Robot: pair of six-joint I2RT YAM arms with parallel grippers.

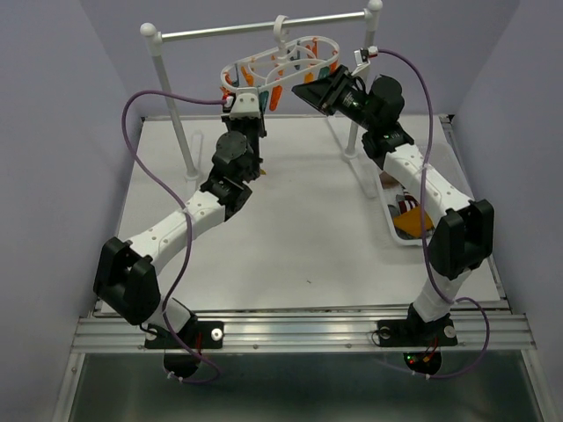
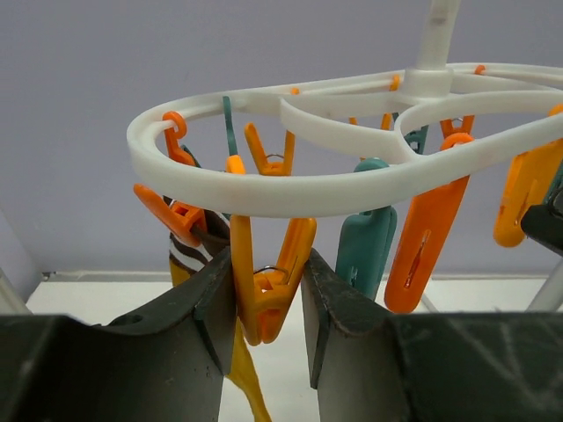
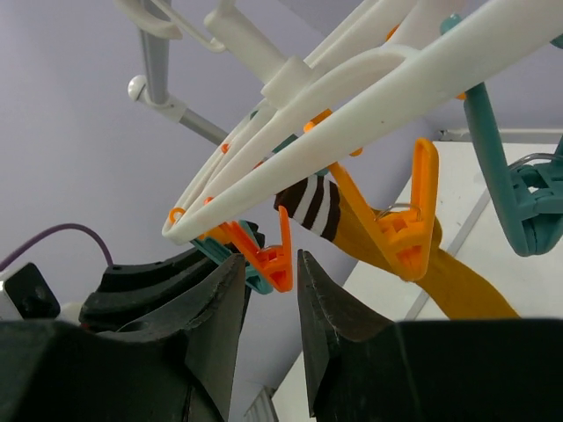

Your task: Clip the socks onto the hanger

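The white oval hanger (image 1: 280, 61) hangs from the rail with orange and teal clips. In the left wrist view my left gripper is shut on an orange clip (image 2: 242, 255) at the hanger's near end. A yellow striped sock (image 2: 241, 378) hangs behind it, beside a side orange clip (image 2: 180, 220). My right gripper (image 1: 318, 92) is at the hanger's right end; in the right wrist view its fingertips (image 3: 311, 272) are beside an orange clip (image 3: 277, 264), and whether anything is between them is unclear.
A white tray (image 1: 391, 224) with more socks lies at the right behind my right arm. The white stand posts (image 1: 171, 105) flank the hanger. The middle of the board (image 1: 299, 246) is clear.
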